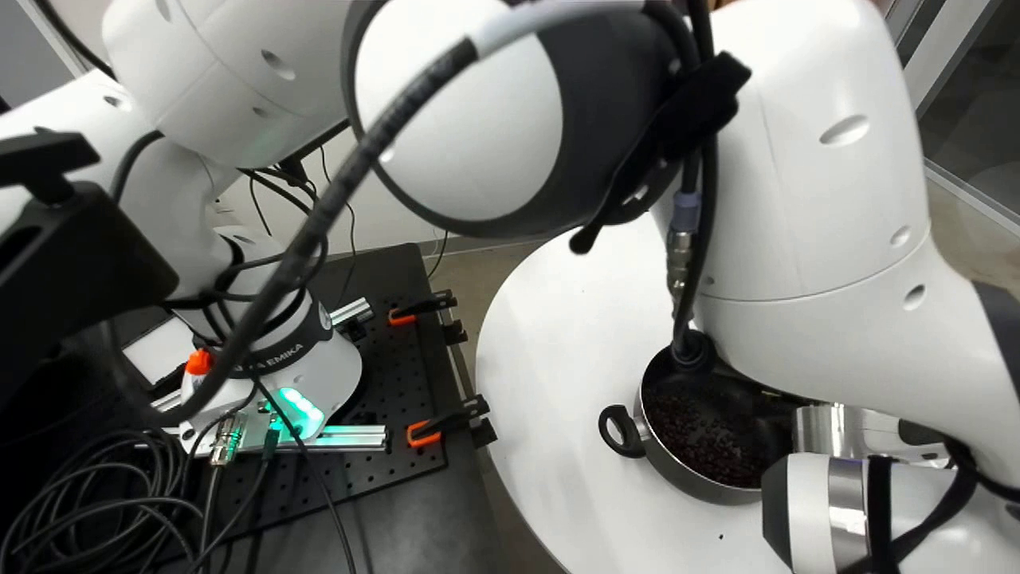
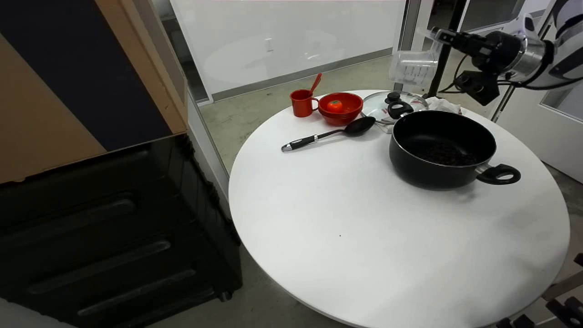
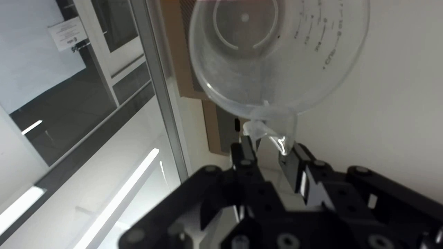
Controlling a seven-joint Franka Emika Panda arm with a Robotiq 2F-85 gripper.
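A clear measuring cup (image 2: pixel 416 66) hangs in the air past the far rim of the table, level with the back wall, and my gripper (image 2: pixel 436 36) is shut on its handle. Seen from the wrist, the cup (image 3: pixel 282 54) looks empty, and its handle (image 3: pixel 272 126) sits between the fingertips of my gripper. Lower down stands the black pot (image 2: pixel 432 169), with dark beans (image 2: pixel 445 155) spread over its bottom. In exterior view 1 the arm hides both the cup and the gripper; the beans (image 1: pixel 703 440) show inside the pot.
Behind the pot lies a glass lid (image 2: pixel 377 104) beside a white cloth (image 2: pixel 443 104). A black spoon (image 2: pixel 328 135), a red bowl (image 2: pixel 350 112) holding a tomato, and a red cup (image 2: pixel 300 104) occupy the far left. The front of the white table (image 2: pixel 350 262) is clear.
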